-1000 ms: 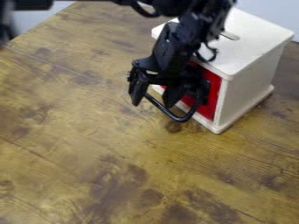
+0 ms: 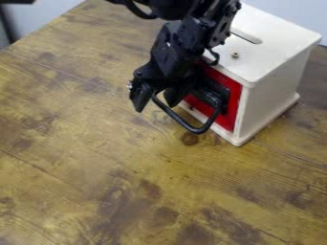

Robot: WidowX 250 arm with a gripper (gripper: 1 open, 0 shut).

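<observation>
A white wooden box (image 2: 274, 81) with a slot and a small knob on top stands at the upper right, its red front (image 2: 227, 113) facing left. My black gripper (image 2: 166, 91) hangs in front of that face, over the lower-left part of the box. A curved black bar or tube runs diagonally down across the red front. The arm hides much of the front, and whether the fingers are open or shut on anything cannot be told.
The wooden table (image 2: 76, 163) is clear to the left and in the foreground. A wall edge shows at the top corners.
The arm has shifted and changed its pose slightly in front of the box since a second ago. The box stands in the same place.
</observation>
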